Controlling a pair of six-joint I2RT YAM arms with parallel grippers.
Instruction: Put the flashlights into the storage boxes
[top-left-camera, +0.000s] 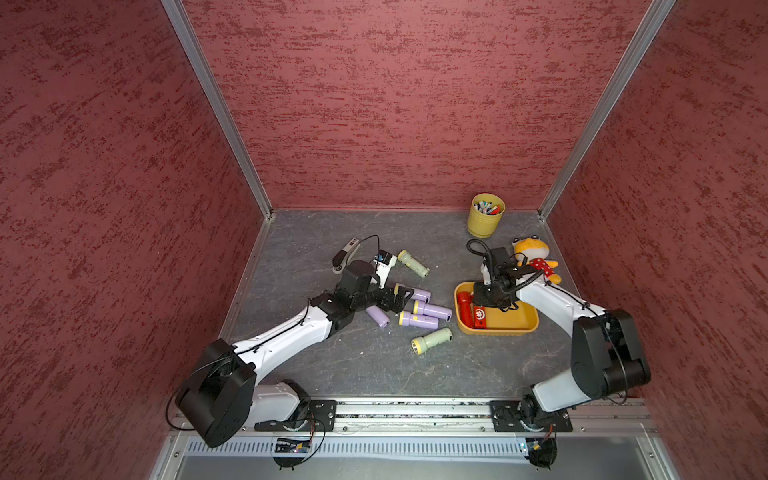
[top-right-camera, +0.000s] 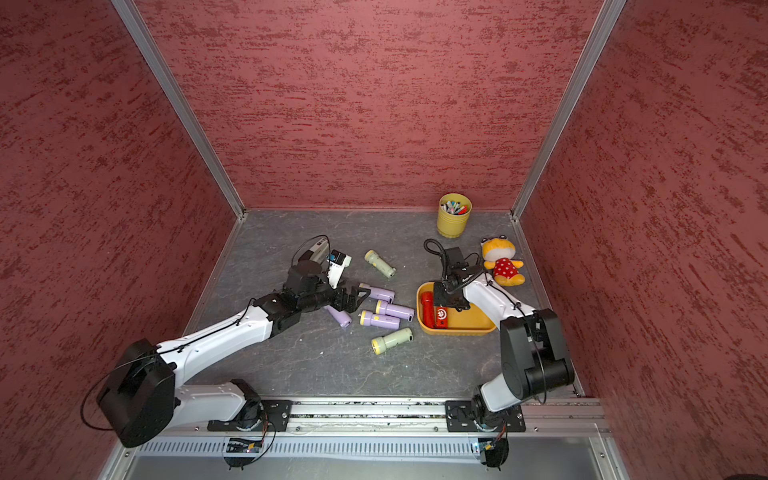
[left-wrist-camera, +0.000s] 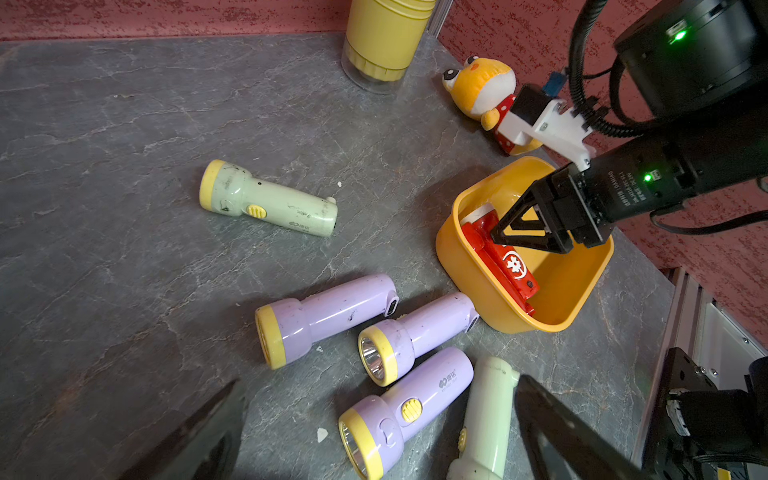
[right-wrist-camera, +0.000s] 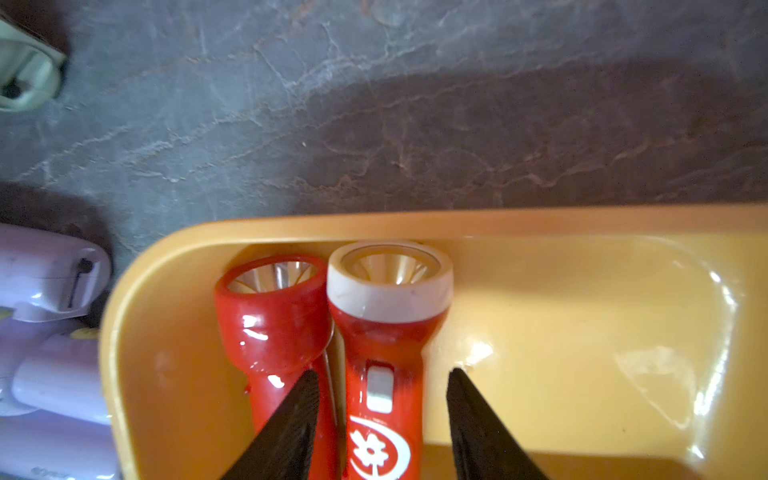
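Observation:
Two red flashlights lie side by side at the left end of the yellow box: an all-red one by the wall and a white-rimmed one beside it. Above them my right gripper is open, its fingers apart on either side of the white-rimmed flashlight without gripping it. My left gripper stands open over the table, its fingers wide at the bottom of its view. Purple flashlights and green flashlights lie loose on the table. Another purple flashlight is partly under the left arm.
A yellow bucket of markers stands at the back right, with a plush toy near the right wall. A grey and white object lies behind the left arm. The box's right part is empty.

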